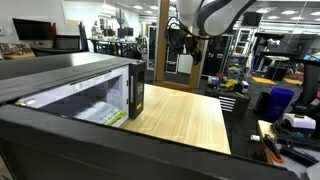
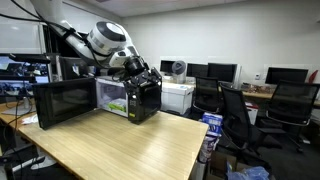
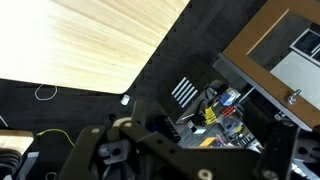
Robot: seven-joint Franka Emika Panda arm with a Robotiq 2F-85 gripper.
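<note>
My gripper (image 1: 180, 38) hangs high above the far part of the wooden table (image 1: 185, 118) in the first exterior view. From the second exterior view, the gripper (image 2: 143, 84) appears in front of a dark box-like unit (image 2: 150, 99). Its fingers are too small and dark there to tell whether they are apart. Along the bottom right of the wrist view runs the dark gripper body (image 3: 210, 160), and no object shows held. Beneath it are the pale tabletop (image 3: 80, 40) and its edge.
A microwave-like black box with a white interior (image 1: 95, 100) stands on the table's near left. Office chairs (image 2: 245, 120) are beyond the table. Tools and cables (image 3: 225, 115) lie off the table's edge. Most of the tabletop is bare.
</note>
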